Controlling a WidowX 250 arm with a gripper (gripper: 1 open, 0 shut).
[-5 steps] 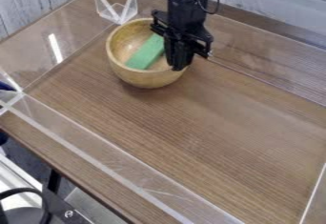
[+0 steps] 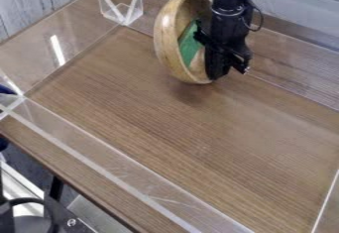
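A round wooden bowl (image 2: 169,39) is tipped up on its side near the back of the table, with a green object (image 2: 192,46) inside it, partly hidden by the rim and the gripper. My black gripper (image 2: 217,63) comes down from above at the bowl's right side, its tip at the rim. It looks shut; whether the rim is between its fingers is not clear.
A clear angular container (image 2: 121,7) sits at the back left. The wooden table (image 2: 172,143) is bare across the front and right. Black items lie at the lower left edge.
The bowl has gone from lying nearly flat to standing steeply on its side, as my gripper moved a little to the right and the left rim rose.
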